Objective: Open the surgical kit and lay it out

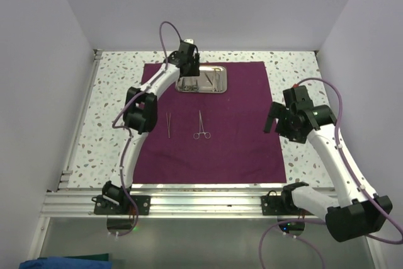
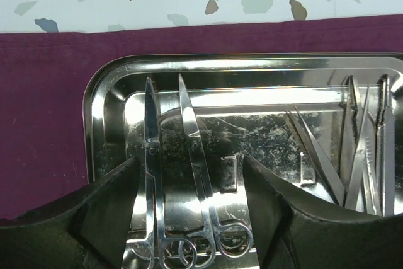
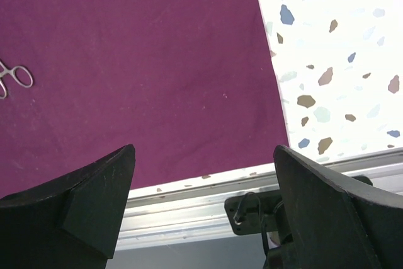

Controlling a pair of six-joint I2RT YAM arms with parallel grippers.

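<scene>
The metal tray (image 1: 225,79) lies on the purple cloth (image 1: 236,143) at the back. Side by side at its left end are two ring-handled scissor-like tools (image 2: 153,149), their tips pointing to the back wall. Over them hangs my left gripper, fingers part open, one finger to each side; nothing shows held. Tweezers and slim handles (image 2: 362,155) crowd the tray's right end. Out on the cloth rest thin tweezers (image 1: 168,125) and a ring-handled clamp (image 1: 201,127). My right gripper is open and empty above the cloth's front right part.
Speckled table (image 1: 302,80) borders the cloth, and a metal rail (image 1: 189,200) runs along the front. The cloth's front and right are bare. Blue material (image 1: 69,263) lies at the bottom left, off the table.
</scene>
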